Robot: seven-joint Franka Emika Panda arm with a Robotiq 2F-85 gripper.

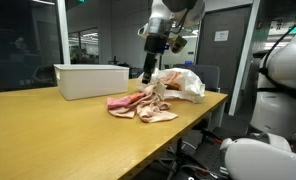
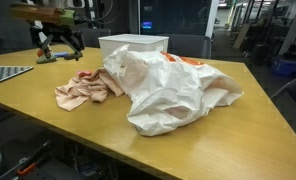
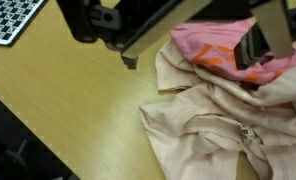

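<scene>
A crumpled heap of pale pink cloth (image 1: 153, 104) lies on the table, with a brighter pink patterned cloth (image 3: 228, 48) at one side of it. My gripper (image 1: 161, 76) hangs over the heap, pointing down. In the wrist view its two fingers (image 3: 153, 30) stand wide apart, open, with nothing held between them. The cloth lies below them, partly covered by the right finger. In the second exterior view the gripper (image 2: 60, 58) is at the upper left, above and apart from the cloth (image 2: 88, 90).
A large white crumpled bag (image 2: 168, 90) sits beside the cloth, with something orange (image 2: 193, 62) behind it. A white box (image 1: 92, 80) stands at the back of the table. The table's near left (image 1: 48, 135) is bare. A keyboard-like item (image 3: 8, 17) shows at a corner.
</scene>
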